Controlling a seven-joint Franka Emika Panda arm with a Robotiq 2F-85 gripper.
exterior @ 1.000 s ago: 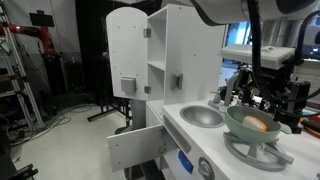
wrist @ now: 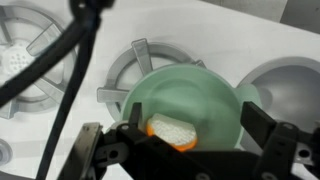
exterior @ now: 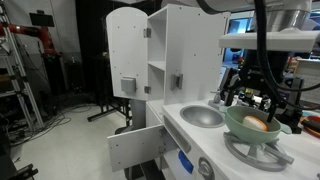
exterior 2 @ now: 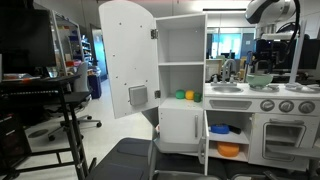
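Observation:
A green bowl (wrist: 184, 88) stands on a stove burner (wrist: 133, 66) on the white counter. Inside it lies an orange object with a pale, rough top (wrist: 172, 132), partly covered by my gripper in the wrist view. My gripper is over the bowl, its fingers wide apart, and nothing is held between them. In exterior view 1 the dark gripper (exterior: 258, 105) hangs just above the bowl (exterior: 235, 122), with the orange object (exterior: 255, 124) showing over the rim. Exterior view 2 shows the bowl (exterior 2: 261, 79) small at the counter's far right.
A round sink (exterior: 202, 116) lies beside the bowl. The tall cabinet's door (exterior: 127, 52) hangs open. Below the counter, an open compartment holds a blue item (exterior 2: 219, 129) and an orange bowl (exterior 2: 229, 150). Green and yellow objects (exterior 2: 189, 95) sit on a shelf.
In exterior view 1 my gripper has shifted toward the left over the bowl and its fingers now come nearer the rim. The bowl and the orange object have stayed in place.

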